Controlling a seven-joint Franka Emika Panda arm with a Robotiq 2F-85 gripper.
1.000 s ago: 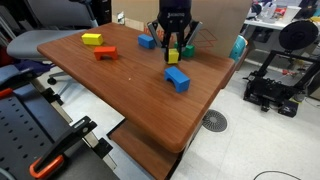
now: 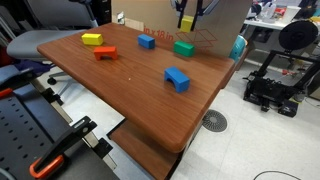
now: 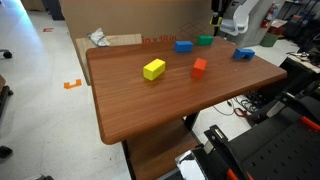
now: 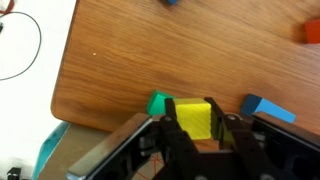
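A small yellow block (image 2: 187, 23) hangs in the air, with my gripper (image 2: 187, 16) shut on it. In exterior view 1 it shows above the green block (image 2: 184, 48), apart from it. Seen from the wrist, the held yellow block (image 4: 193, 120) sits between the fingers and the green block (image 4: 157, 103) is partly hidden just left of it. Exterior view 2 has the held block (image 3: 216, 28) above the table's far side, a little right of the green block (image 3: 205, 40).
On the wooden table (image 2: 140, 90) stand a blue block (image 2: 146, 41), a blue arch-shaped block (image 2: 176, 79), a red block (image 2: 106, 52) and another yellow block (image 2: 92, 39). The table's near part is bare. A board (image 3: 165, 20) stands behind the far edge.
The gripper has carried the yellow block from just behind the blue arch to higher up, above the green block. The blocks on the table look unmoved.
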